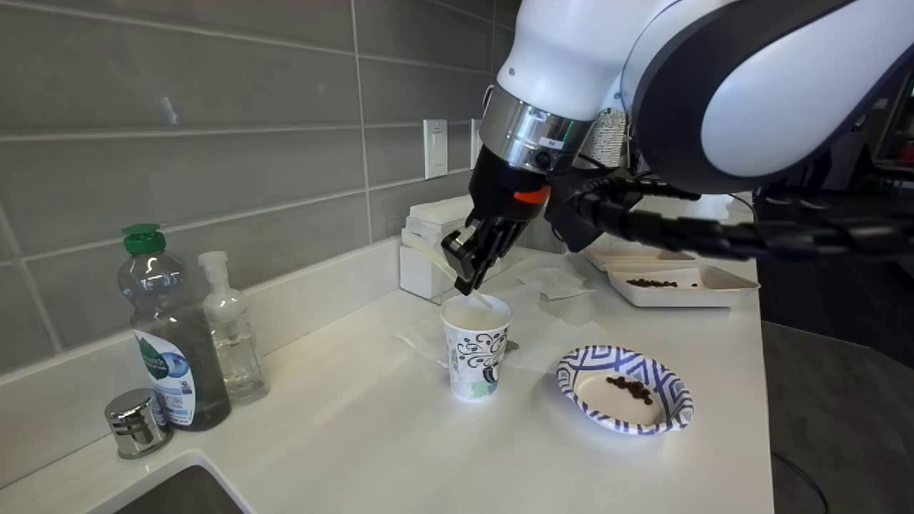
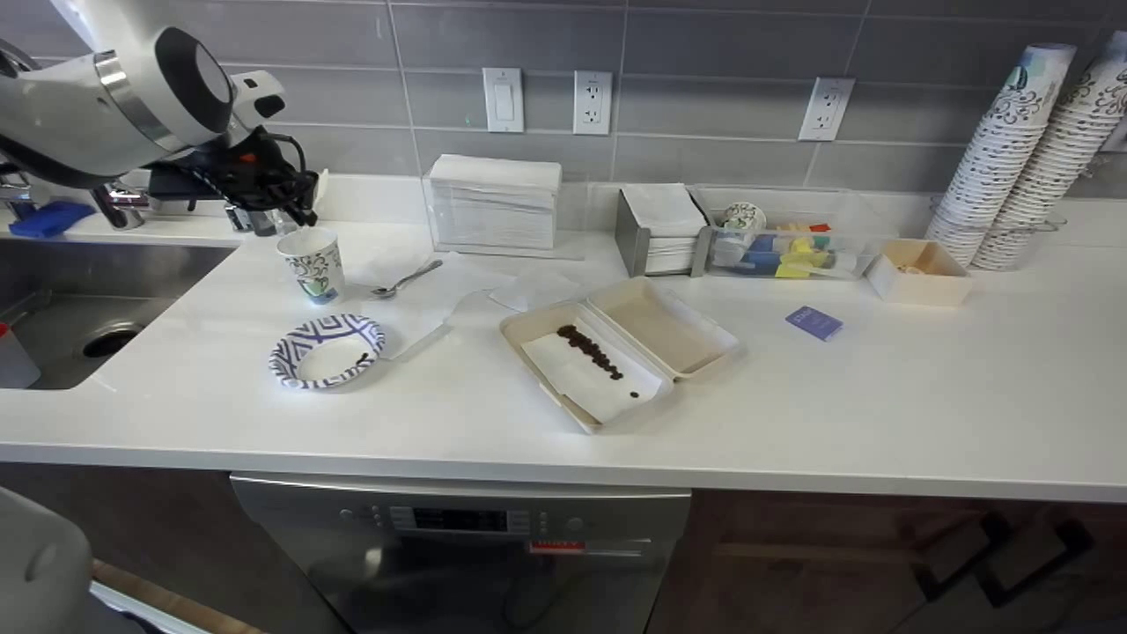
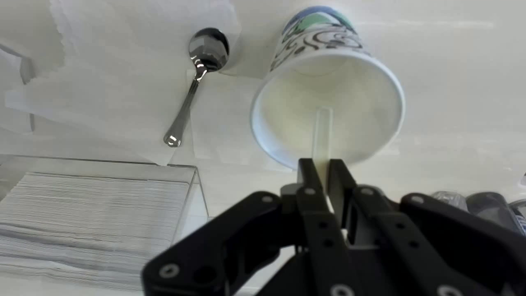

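A patterned paper cup (image 1: 476,360) stands upright on the white counter, and its open mouth (image 3: 345,98) faces the wrist camera. The inside looks pale; whether it holds liquid I cannot tell. My gripper (image 1: 466,284) is just above the cup's rim, tilted, and is shut on a thin pale stick (image 3: 322,133). One end of the stick points down into the cup's mouth; how deep it reaches is unclear. Its other end sticks out behind the fingers toward the wall. In exterior view 2, the gripper (image 2: 306,211) hides most of the stick.
Beside the cup lie a metal spoon (image 3: 185,111) and paper sheets. A blue-patterned bowl (image 1: 591,360) with dark bits stands nearby. Behind are a napkin holder (image 2: 491,206) and, to the left, a soap bottle (image 1: 176,343). An open food box (image 2: 528,333) lies farther along.
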